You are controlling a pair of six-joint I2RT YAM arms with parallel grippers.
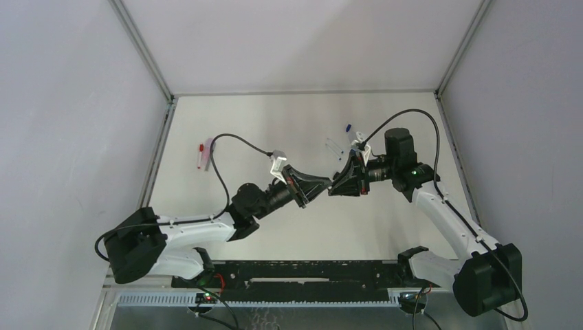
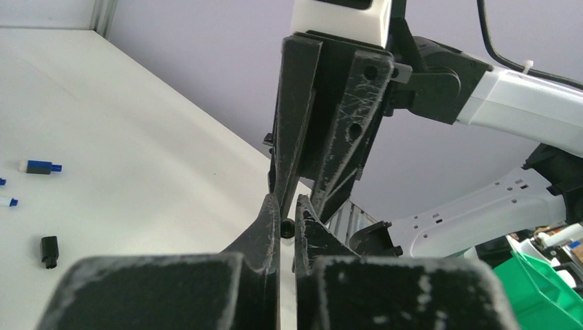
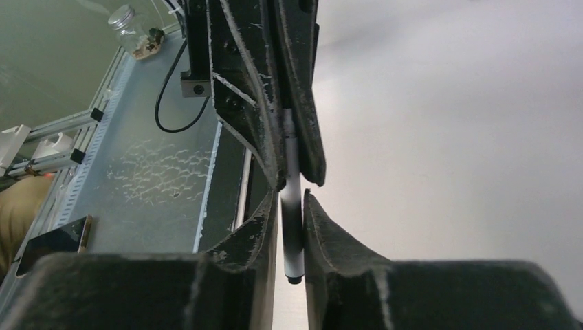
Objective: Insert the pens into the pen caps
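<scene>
My two grippers meet over the middle-right of the table. The left gripper (image 1: 326,183) is shut on a pen, whose dark end (image 2: 287,228) shows between the tips. From the right wrist view, the pale pen (image 3: 293,230) runs between both grippers' fingers. My right gripper (image 1: 333,187) sits around the pen; whether it grips it is unclear. A black cap (image 2: 49,251) and a blue cap (image 2: 44,167) lie on the table.
A red pen (image 1: 200,157) and other markers lie at the table's left. Thin pens (image 1: 334,147) lie at the right back. The front of the table (image 1: 302,240) is clear.
</scene>
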